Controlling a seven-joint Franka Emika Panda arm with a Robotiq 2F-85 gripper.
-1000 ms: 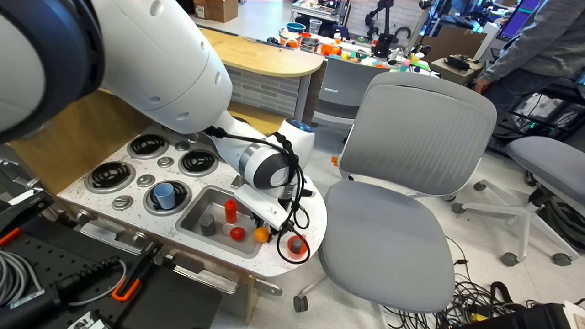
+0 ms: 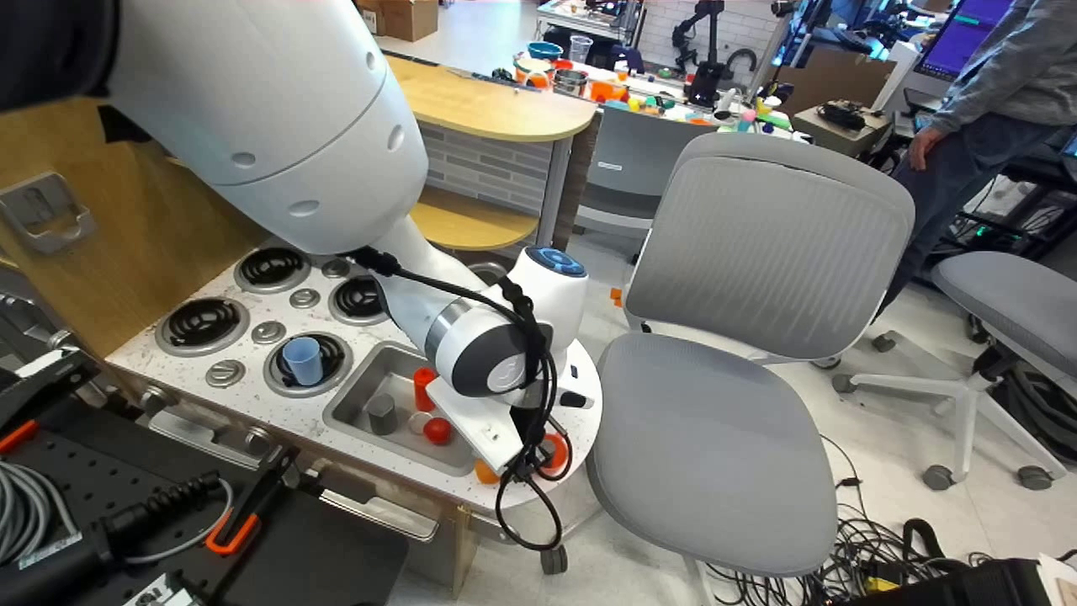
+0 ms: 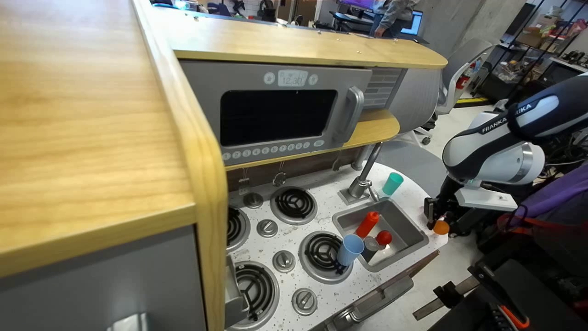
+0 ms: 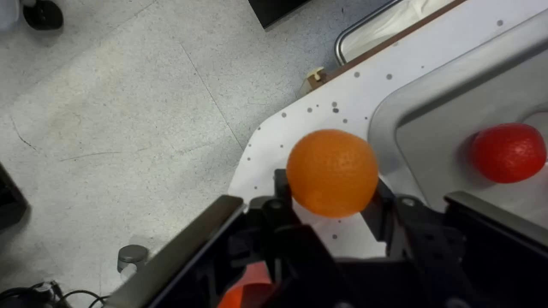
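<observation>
An orange ball-shaped fruit [image 4: 332, 173] is pinched between the two dark fingers of my gripper, which is shut on it. In the second exterior view the orange [image 3: 441, 227] shows at the fingertips, by the right end of the white counter; the first exterior view shows only part of the orange [image 2: 485, 471] below the hand. A red round fruit [image 4: 508, 153] lies in the grey sink [image 4: 411, 110]. At the counter's end is a red-orange container [image 2: 554, 454], partly hidden by cables and, in the wrist view, by my gripper.
A red bottle [image 3: 367, 224] and a grey cup [image 3: 372, 248] are also in the sink. Blue cup [image 2: 303, 360] sits on a burner. A teal cup [image 3: 392, 184] stands behind the sink near the faucet [image 3: 364, 182]. The grey chair [image 2: 712, 444] stands beside the counter's end.
The hand has moved slightly with the orange, which has shifted from over the sink's right side toward the front right of the counter. The hand now covers part of the red-orange container.
</observation>
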